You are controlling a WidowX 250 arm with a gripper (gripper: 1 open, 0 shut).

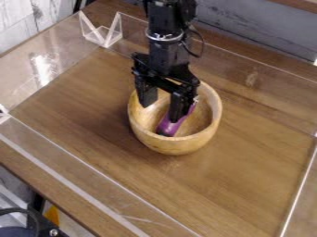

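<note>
A black robot arm hangs from the top centre, its gripper (162, 99) open over a tan wooden bowl (180, 143). The two dark fingers reach down into the bowl, one toward the left side and one toward the right. A purple elongated object (175, 122) lies in the bowl between or just below the fingers, partly hidden by them; whether they touch it I cannot tell.
The wooden table (74, 139) has bare room left and right of the bowl. A clear V-shaped plastic piece (100, 30) stands at the back left. A dark cable and items lie beyond the lower-left edge.
</note>
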